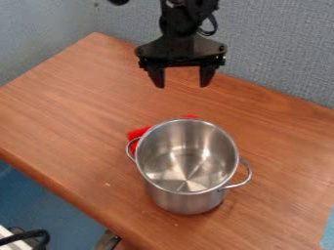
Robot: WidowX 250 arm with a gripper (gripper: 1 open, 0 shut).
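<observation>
My black gripper (183, 74) hangs open over the back of the wooden table, its two fingers apart with nothing between them. A large steel pot (187, 166) with two side handles stands at the front right of the table, in front of and below the gripper. A red object (140, 131) lies behind the pot, partly hidden by it.
The wooden table (65, 98) is clear on the left and around the back. Grey padded walls rise behind it. Dark cables and a blue floor show at the lower left, past the table's edge.
</observation>
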